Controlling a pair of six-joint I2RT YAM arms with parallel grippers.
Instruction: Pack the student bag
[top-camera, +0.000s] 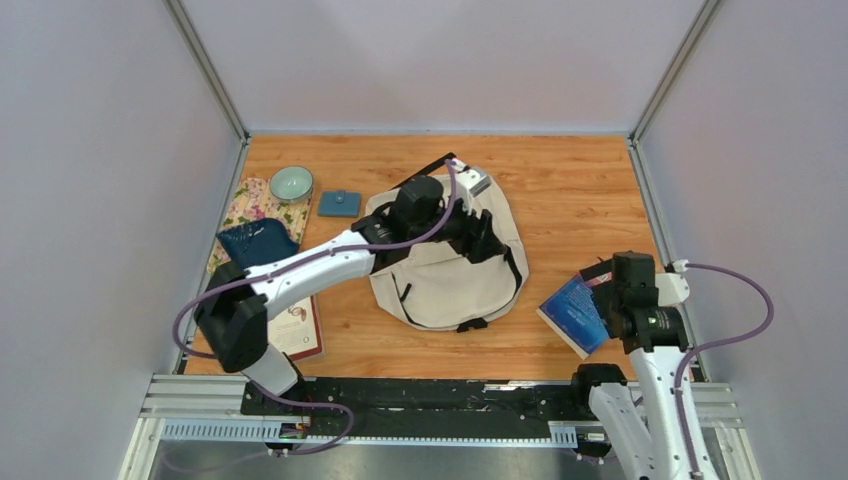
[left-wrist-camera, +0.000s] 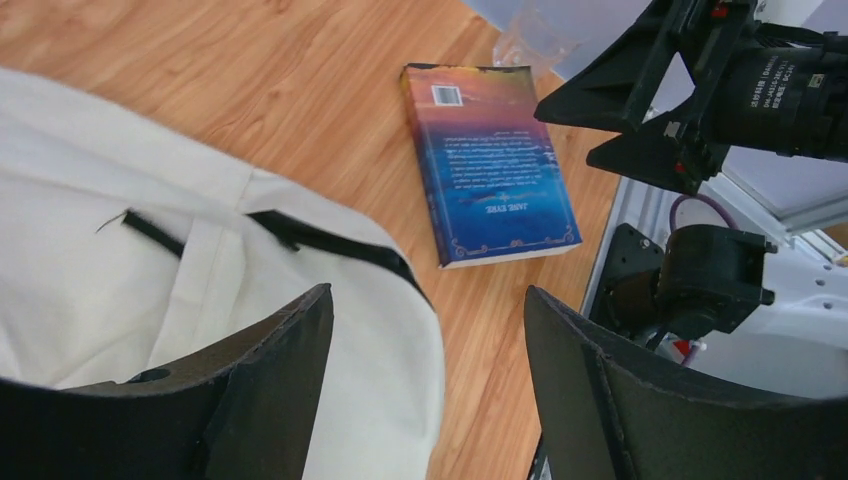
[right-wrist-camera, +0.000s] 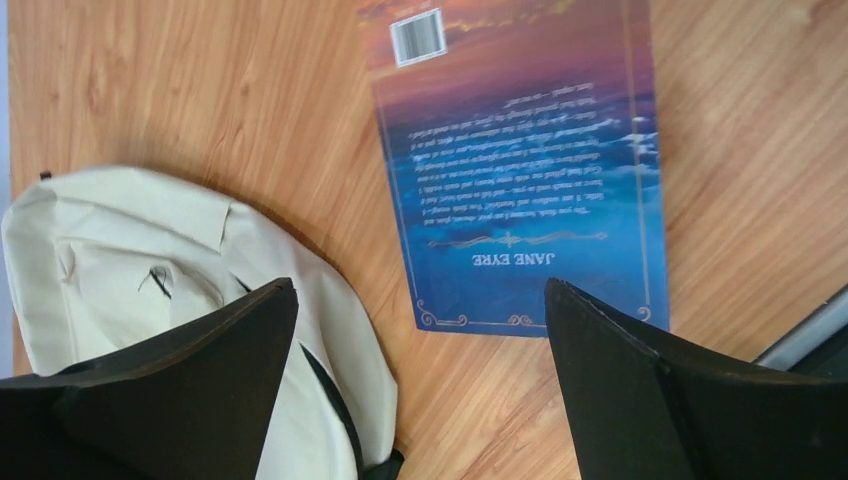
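Observation:
A cream bag (top-camera: 440, 285) lies in the middle of the table, its front flap down over the opening with a dark edge showing. My left gripper (top-camera: 488, 248) hovers above the bag's right part; in the left wrist view its fingers (left-wrist-camera: 275, 375) stand wide apart with nothing between. At the front right lies the Jane Eyre book, back cover up, also visible in the left wrist view (left-wrist-camera: 495, 165). My right gripper (top-camera: 598, 275) is open above the book, its fingers (right-wrist-camera: 640, 385) apart and empty. The arm hides part of the book in the top view.
On the left are a green bowl (top-camera: 291, 184) on a floral cloth (top-camera: 246, 205), a navy pouch (top-camera: 258, 246), a blue wallet-like item (top-camera: 339, 203) and a red-edged notebook (top-camera: 298, 327). A clear cup (left-wrist-camera: 532, 38) stands to the right of the book. The back right is bare.

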